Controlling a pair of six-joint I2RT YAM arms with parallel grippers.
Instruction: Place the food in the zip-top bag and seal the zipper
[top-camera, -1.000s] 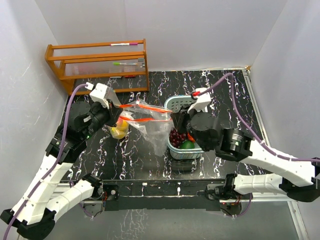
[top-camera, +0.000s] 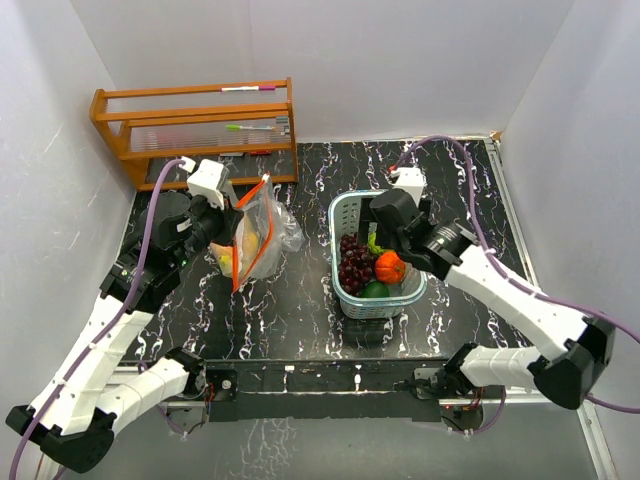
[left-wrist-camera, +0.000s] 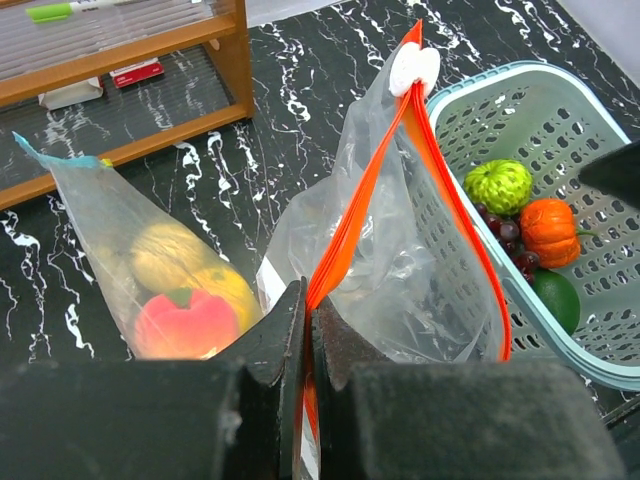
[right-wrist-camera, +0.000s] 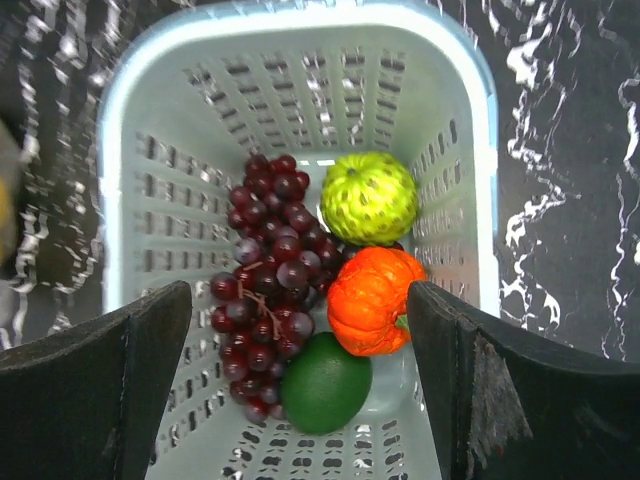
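My left gripper is shut on the orange-edged zip top bag (left-wrist-camera: 400, 240), which hangs from it, creased and partly open, in the top and left wrist views. My right gripper is over the basket (right-wrist-camera: 480, 150), fingers apart with nothing between them. In the basket lie grapes (right-wrist-camera: 260, 280), a green-yellow bumpy item (right-wrist-camera: 368, 195), an orange pumpkin-like item (right-wrist-camera: 365, 300) and a dark green oval item (right-wrist-camera: 325, 385).
A second bag (left-wrist-camera: 185, 310) with yellow and red food lies at the left. A wooden rack (top-camera: 200, 87) with markers stands at the back left. Dark marble counter shows around the basket.
The bag's far end has left my right gripper and now hangs from my left gripper. My right gripper has moved right and back, over the basket.
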